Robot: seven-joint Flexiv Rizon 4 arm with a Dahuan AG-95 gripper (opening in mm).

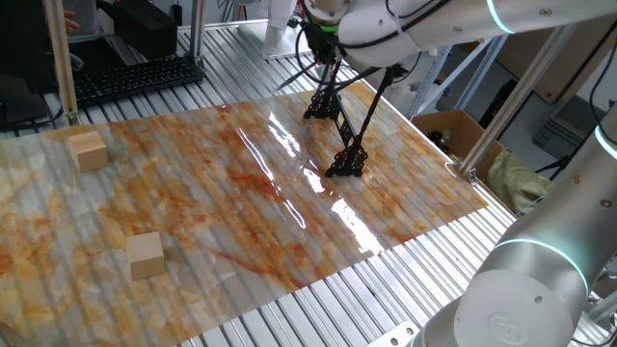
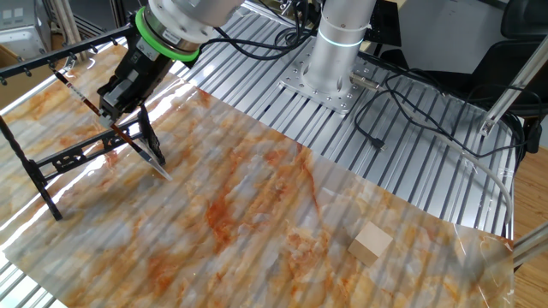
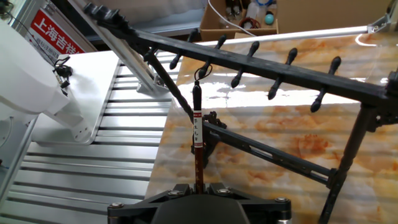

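Observation:
A dark brown brush [image 3: 198,134] with a white label on its handle is held in my gripper, whose fingers are shut around the handle. At the brush's far end, a thin cord loop lies close to a peg of the black rack [image 3: 261,66]; whether it is around that peg I cannot tell. Exterior view 2 has the brush [image 2: 83,100] slanting past my gripper [image 2: 110,118], its pale tip pointing down and toward the table's middle. The rack [image 1: 344,125] stands upright on the marbled sheet, partly hidden at its top by the arm.
Two wooden blocks, one farther back [image 1: 89,154] and one nearer [image 1: 146,256], sit on the left of the marbled sheet [image 1: 222,212]. The sheet between them and the rack is clear. A keyboard [image 1: 135,79] lies beyond the far edge, and a cardboard box [image 1: 453,130] stands past the rack.

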